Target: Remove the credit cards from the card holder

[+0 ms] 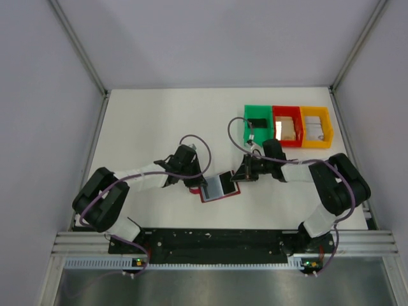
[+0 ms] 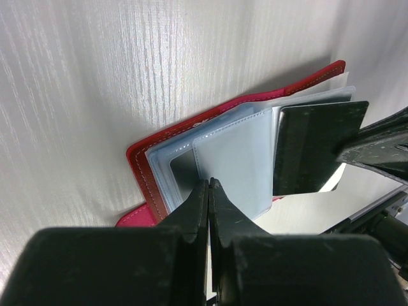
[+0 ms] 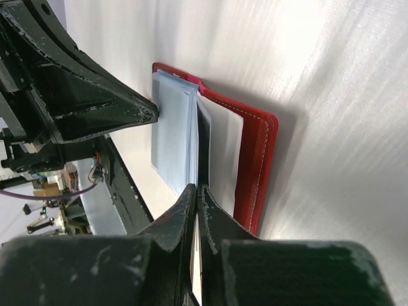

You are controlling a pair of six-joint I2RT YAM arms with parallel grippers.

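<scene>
The card holder, red with clear sleeves [image 2: 233,156], lies open on the table. A black card [image 2: 309,146] shows at its right end in the left wrist view. My left gripper is shut, its tips on the left part of the sleeves [image 1: 211,188]. My right gripper is shut at the holder's right end, against the edge of the stacked sleeves; whether a thin card is between its tips I cannot tell. The holder's red cover [image 3: 254,153] shows beside them in the right wrist view.
Green [image 1: 258,134], red [image 1: 288,110] and yellow [image 1: 324,127] trays stand at the back right, holding dark, tan and pale items. The back left of the table is clear.
</scene>
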